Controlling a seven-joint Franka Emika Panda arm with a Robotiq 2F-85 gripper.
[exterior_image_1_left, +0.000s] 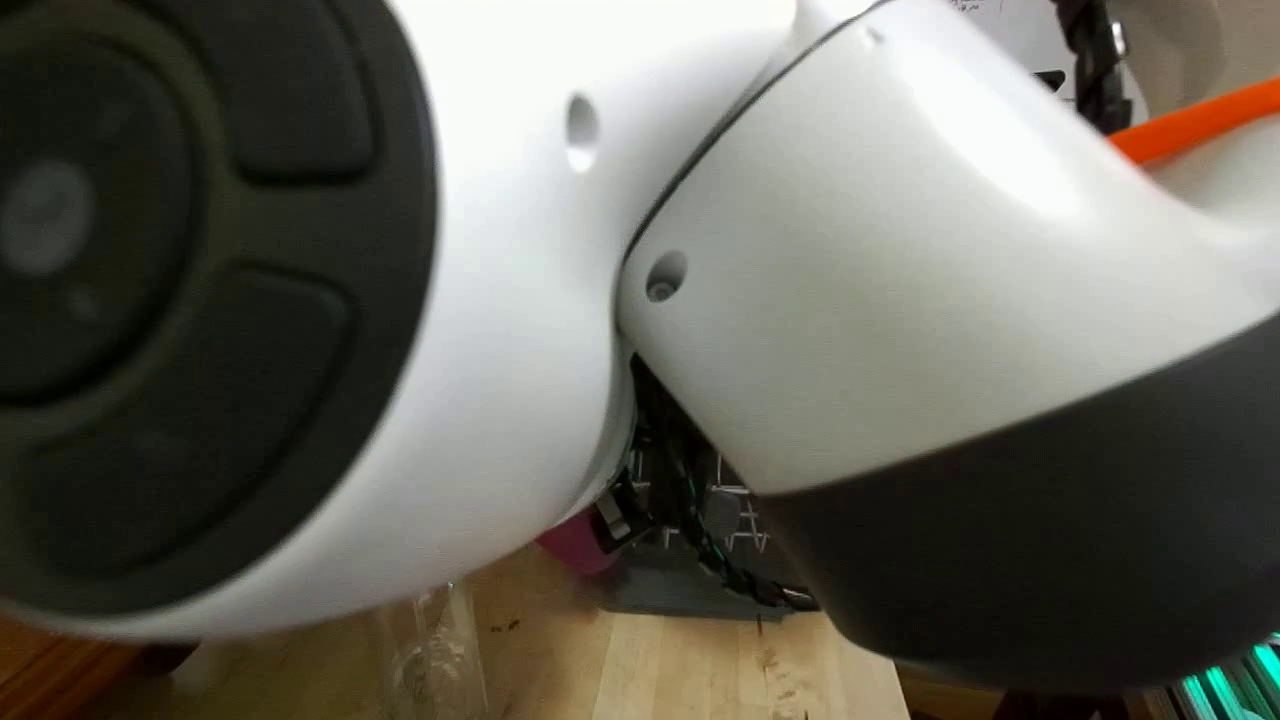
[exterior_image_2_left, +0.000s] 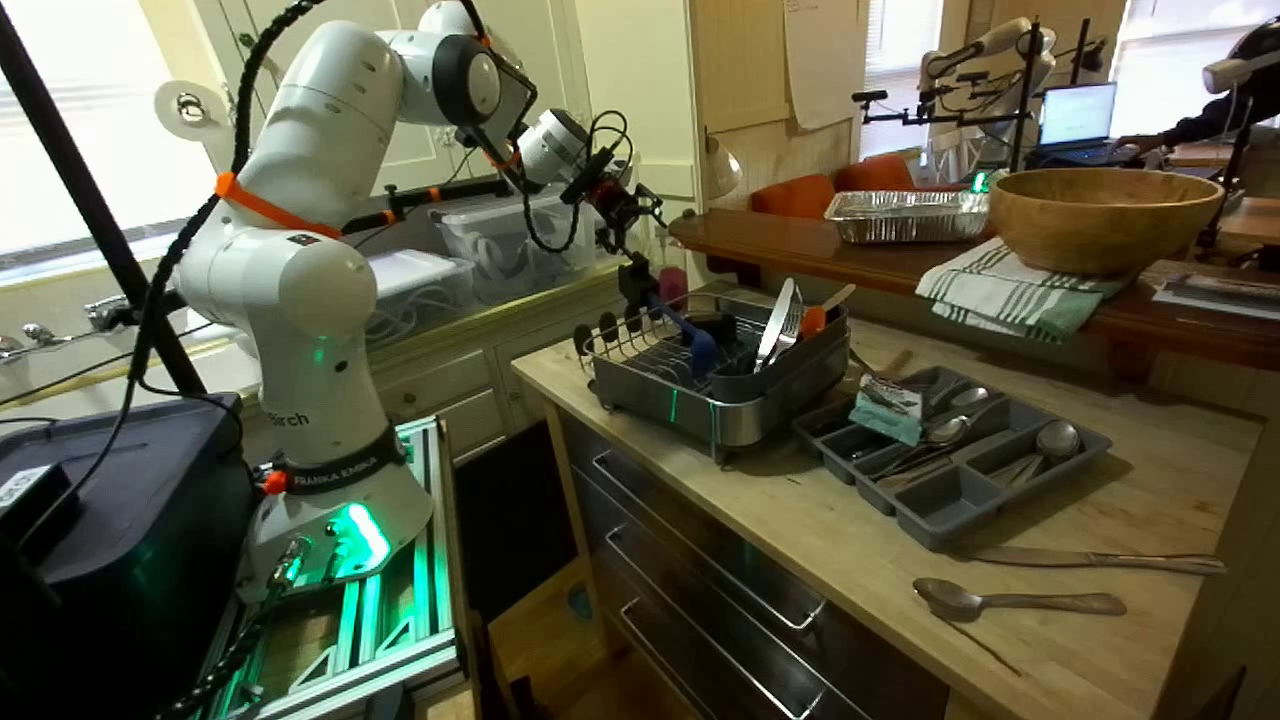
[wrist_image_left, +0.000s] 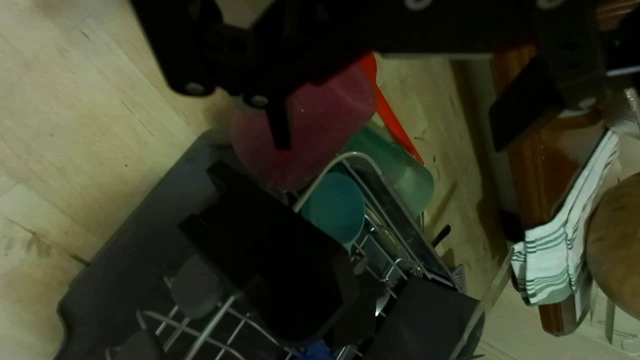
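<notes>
Above the far end of the dish rack, my gripper (exterior_image_2_left: 648, 214) hangs in the air in exterior view 2. Its fingers stand wide apart in the wrist view (wrist_image_left: 399, 129), with no object held between the fingers. Beneath it, beyond the rack's end, a pink cup (wrist_image_left: 333, 114) is partly covered by one dark finger. The grey dish rack (exterior_image_2_left: 672, 402) holds a teal cup (wrist_image_left: 336, 207), a dark block-like item (wrist_image_left: 270, 264) and something blue (exterior_image_2_left: 703, 350). Upright cutlery (exterior_image_2_left: 780, 322) stands at its near right. Exterior view 1 is mostly filled by the arm, which hides the gripper.
A grey cutlery tray (exterior_image_2_left: 924, 510) stands right of the rack; a spoon (exterior_image_2_left: 1020, 602) and a knife (exterior_image_2_left: 1104, 559) lie in front. A raised wooden ledge (exterior_image_2_left: 792, 246) carries a foil pan (exterior_image_2_left: 908, 218), a striped towel (exterior_image_2_left: 1002, 294) and a wooden bowl (exterior_image_2_left: 1098, 222).
</notes>
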